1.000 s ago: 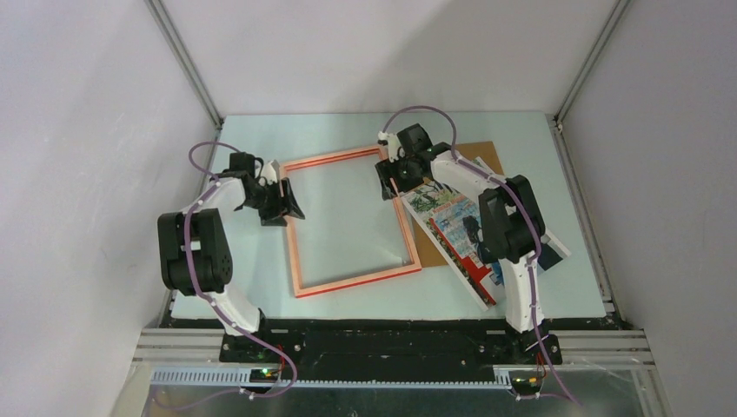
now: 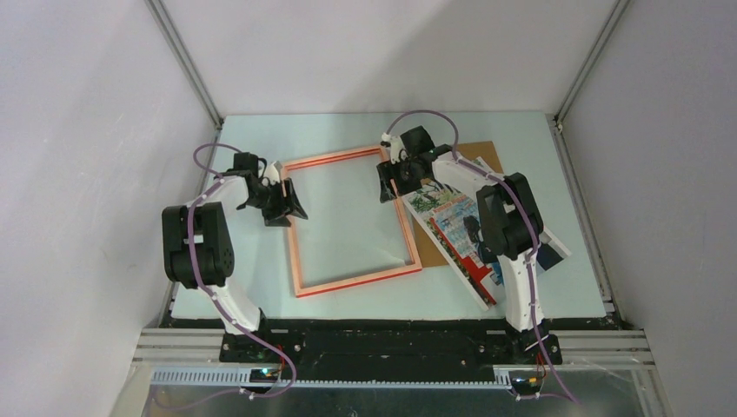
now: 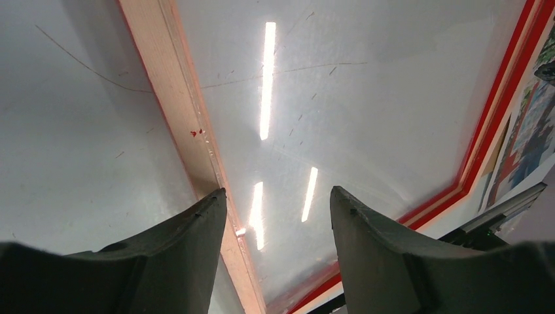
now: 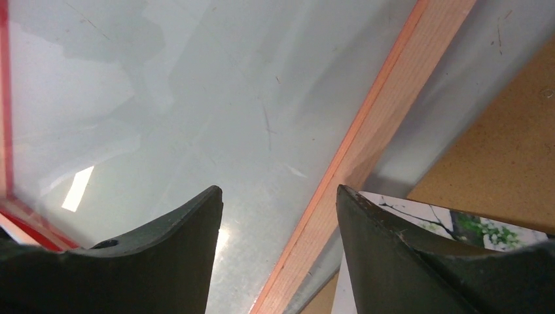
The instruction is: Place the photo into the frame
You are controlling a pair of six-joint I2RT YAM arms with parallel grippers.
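An empty wooden frame (image 2: pixel 294 256) with red inner edges and a clear pane lies in the middle of the table. My left gripper (image 2: pixel 284 208) is over its left side; in the left wrist view its open fingers (image 3: pixel 183 242) straddle the side rail (image 3: pixel 170 91). My right gripper (image 2: pixel 389 183) is over the frame's upper right side, its fingers apart with the rail (image 4: pixel 386 98) between and just beneath them; whether they touch it I cannot tell. Photos (image 2: pixel 465 248) lie right of the frame, partly under my right arm.
A brown board (image 2: pixel 478 152) lies under the photos on the right. Bare table (image 2: pixel 226 295) surrounds the frame at the left and front, and walls close in at the back and sides.
Both grippers have shifted very slightly in the top view, the right one a little toward the front. The frame and photos look unmoved.
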